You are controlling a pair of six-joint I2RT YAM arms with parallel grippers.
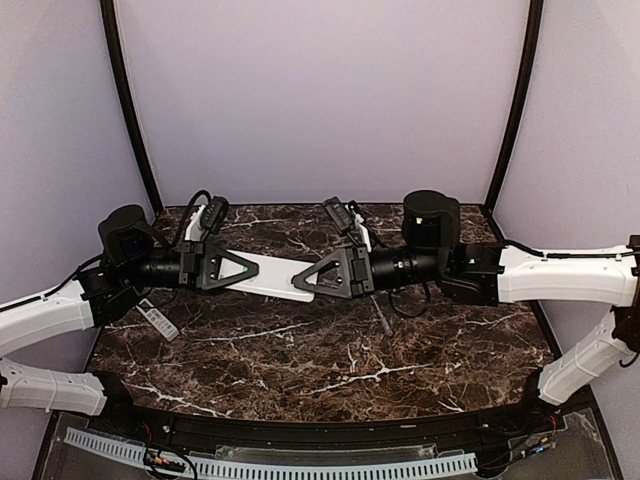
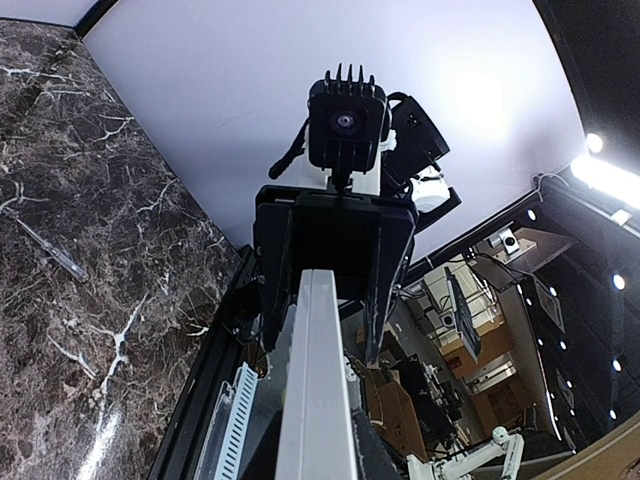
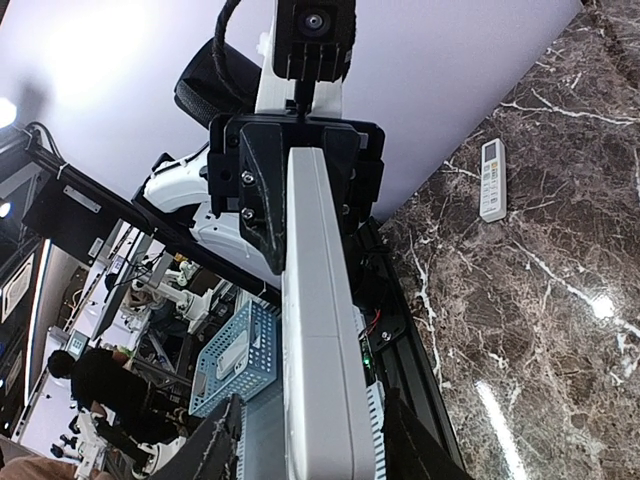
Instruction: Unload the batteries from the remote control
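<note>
A white remote (image 1: pixel 272 275) hangs in the air between both grippers, its long side seen in both wrist views. My left gripper (image 1: pixel 235 270) is shut on its left end. My right gripper (image 1: pixel 312 280) is at the other end, its black fingers (image 3: pixel 408 435) standing apart either side of the white body (image 3: pixel 325 380) in the right wrist view, part open. No batteries can be seen.
A second, button-faced remote (image 1: pixel 157 320) lies on the dark marble table (image 1: pixel 330 370) at the left. A thin grey stick (image 1: pixel 382 316) lies right of centre. The table's front middle is clear.
</note>
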